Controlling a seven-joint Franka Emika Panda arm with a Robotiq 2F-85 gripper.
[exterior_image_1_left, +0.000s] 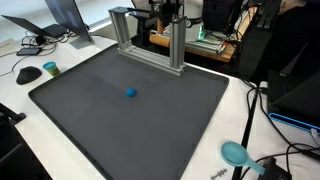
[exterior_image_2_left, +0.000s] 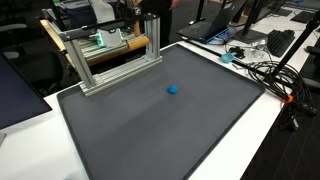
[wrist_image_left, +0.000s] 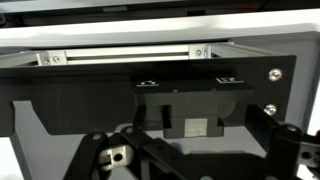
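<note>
A small blue object (exterior_image_1_left: 130, 92) rests alone on the dark grey mat (exterior_image_1_left: 110, 125); exterior view 2 shows the same blue object (exterior_image_2_left: 172, 89) toward the mat's far side. At the bottom of the wrist view my gripper is open, its dark fingers wide apart. Ahead of it is a black block (wrist_image_left: 190, 105) with a small pale label, in front of a black panel (wrist_image_left: 75, 105). Whether the block lies between the fingers or beyond them, I cannot tell. The blue object is out of the wrist view. I cannot make out the gripper in either exterior view.
A metal frame (exterior_image_1_left: 150, 56) stands along one edge of the mat. Beyond the mat are a green cup (exterior_image_1_left: 51, 69), a dark rounded item (exterior_image_1_left: 29, 75) and a laptop (exterior_image_1_left: 40, 32). A teal round object (exterior_image_1_left: 238, 156) lies at the near right. Most of the mat is bare.
</note>
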